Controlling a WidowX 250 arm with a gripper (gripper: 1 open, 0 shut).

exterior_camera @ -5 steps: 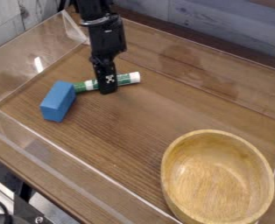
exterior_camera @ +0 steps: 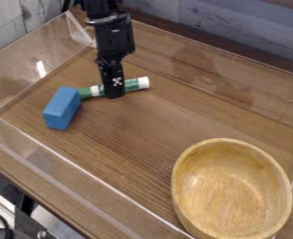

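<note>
My gripper [exterior_camera: 112,86] hangs over a green cylinder with a white end [exterior_camera: 132,84], which lies on the wooden table at the upper left. Its dark fingertips come down in front of the cylinder's middle; whether they touch it is hard to tell. The gripper looks shut, with nothing clearly between its fingers. A blue block [exterior_camera: 62,108] lies just left of the cylinder's left end, a little nearer the camera.
A large round tan bowl [exterior_camera: 230,154] stands at the lower right. The middle and back right of the wooden table [exterior_camera: 174,121] are clear. The table's raised edge runs along the back.
My gripper has shifted very slightly. The cylinder and the blue block look unmoved.
</note>
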